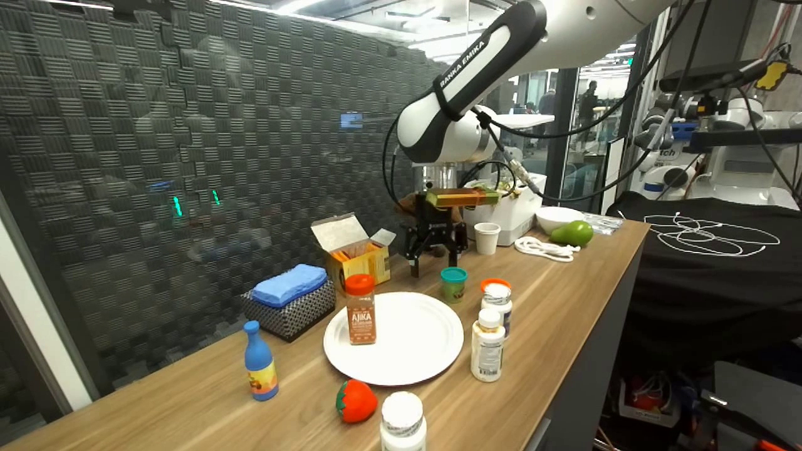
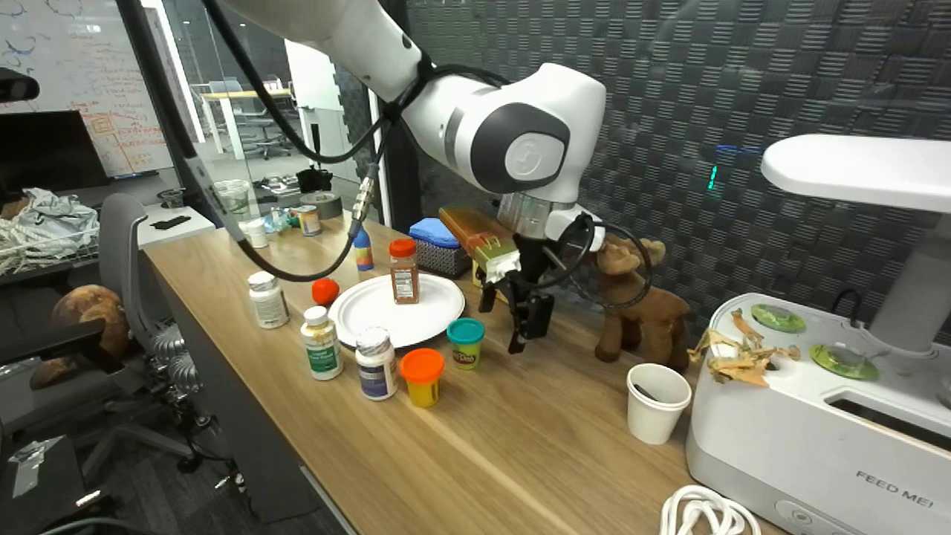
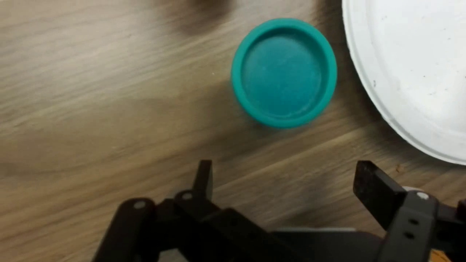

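Observation:
My gripper is open and empty, its black fingers (image 3: 204, 179) spread wide above bare table. A Play-Doh tub with a teal lid (image 3: 284, 73) stands upright just ahead of the fingers in the wrist view, outside the gap between them. In exterior view 2 the tub (image 2: 465, 344) sits between the white plate (image 2: 343, 313) and my gripper (image 2: 501, 322), apart from both. On the plate stands an orange-lidded spice jar (image 1: 361, 316). An orange-lidded Play-Doh tub (image 2: 421, 379) is by the white pill bottles.
Pill bottles (image 2: 376, 370) line the front side. Behind the gripper are an open yellow box (image 1: 363, 263) and a brown plush animal (image 2: 646, 307). A white cup (image 2: 657, 410) stands near the white planter (image 2: 802, 446). Bare table lies between cup and tubs.

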